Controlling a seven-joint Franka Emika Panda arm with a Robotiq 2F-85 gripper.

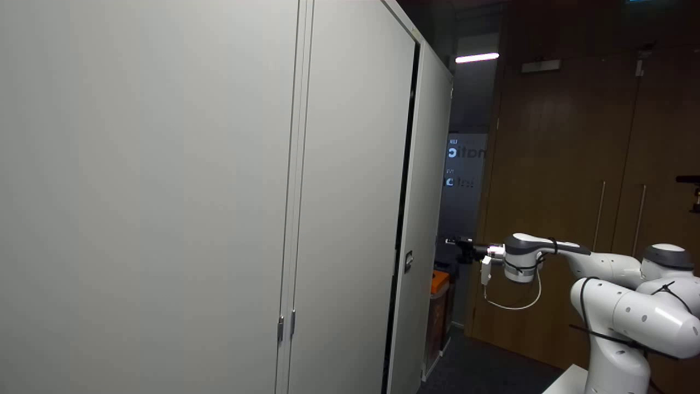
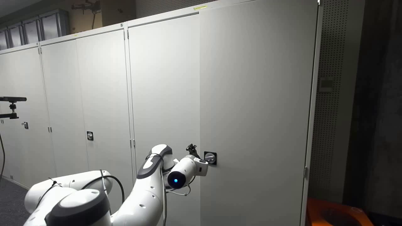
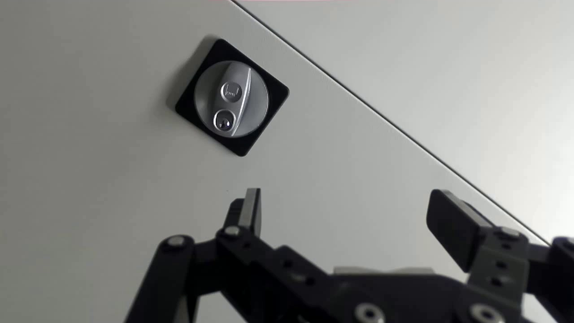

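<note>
In front of me stands a tall light-grey cabinet; its right door (image 2: pixel 260 94) carries a round silver turn handle (image 3: pixel 231 99) on a black square plate. The door stands slightly proud of its neighbour, with a dark gap along its edge in exterior view 1. My gripper is open, nothing between its fingers, its tips apart from the handle. In the wrist view the handle lies up and to the left of the fingers. Exterior view 2 shows the gripper (image 2: pixel 191 147) close to the left of the handle (image 2: pixel 210 158), partly behind the arm's wrist.
The other cabinet doors (image 2: pixel 100 90) run off to the left. An orange-topped bin (image 1: pixel 439 281) stands beyond the cabinet's end. Between the arm and the cabinet front there is free room.
</note>
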